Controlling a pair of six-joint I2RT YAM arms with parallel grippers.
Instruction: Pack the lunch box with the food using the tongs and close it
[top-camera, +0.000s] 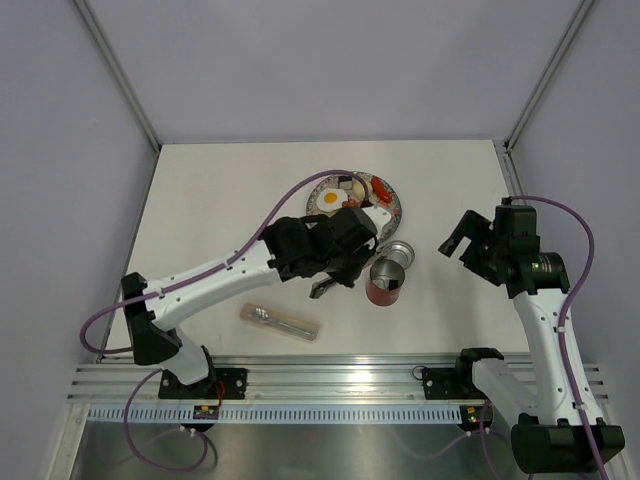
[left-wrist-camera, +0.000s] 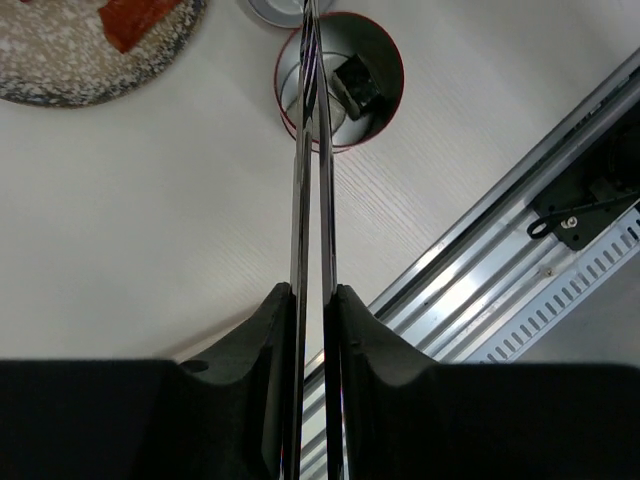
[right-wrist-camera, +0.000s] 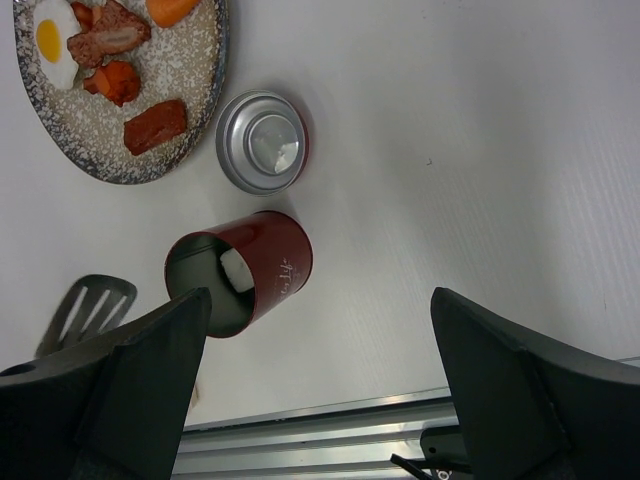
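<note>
My left gripper (top-camera: 350, 270) is shut on a long metal utensil (left-wrist-camera: 300, 240), seen end-on in the left wrist view above a red canister (top-camera: 385, 292); its slotted spatula head (right-wrist-camera: 95, 308) shows left of the canister in the right wrist view. The canister (right-wrist-camera: 275, 270) holds a pale piece and, seen from the left wrist, a dark one. A round metal lid (right-wrist-camera: 260, 145) lies beside it, near the speckled plate (right-wrist-camera: 60, 120) with egg, meat and orange pieces. My right gripper (top-camera: 465, 240) is open and empty over the table's right side.
A tray (top-camera: 279, 330) with cutlery lies near the front edge. The table's left and back corners are clear. Metal rails run along the front edge (top-camera: 300, 368).
</note>
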